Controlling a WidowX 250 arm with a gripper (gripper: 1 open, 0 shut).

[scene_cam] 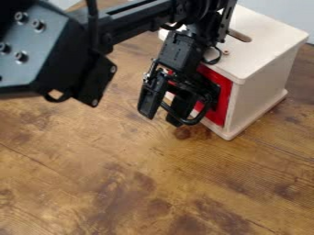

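Observation:
My black gripper (185, 92) hangs in the middle of the camera view, right up against the red front (215, 111) of a pale wooden box (258, 87) with a slot in its top. The gripper covers much of the red face. Its fingertips are dark and overlapped by its own body and cables, so I cannot tell whether they are open or shut, or whether anything is between them.
The wooden floor (135, 184) is clear in front of the box and to the left. My arm crosses the upper left of the view.

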